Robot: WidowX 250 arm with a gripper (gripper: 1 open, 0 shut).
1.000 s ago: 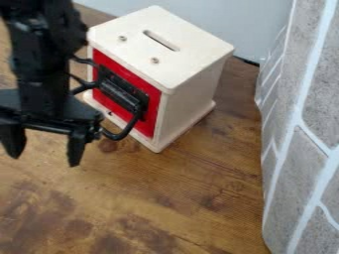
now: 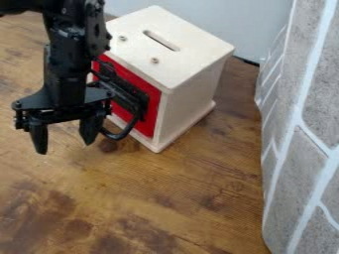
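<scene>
My black gripper [image 2: 65, 133] hangs in front of a pale wooden box [image 2: 185, 74] in the camera view, its two fingers apart and pointing down, with nothing visible between them. The box has a slotted top and a red front panel [image 2: 146, 119] with black fittings [image 2: 129, 99], partly hidden behind the gripper and arm. The gripper is at the left of the red panel, in front of it.
A grey brick-patterned wall [image 2: 298, 129] runs down the right side. A pale wall stands behind the box. The wooden floor [image 2: 146, 203] is clear in the front and to the left.
My gripper has moved right and shifted slightly up and back toward the box since a second ago. The box looks the same.
</scene>
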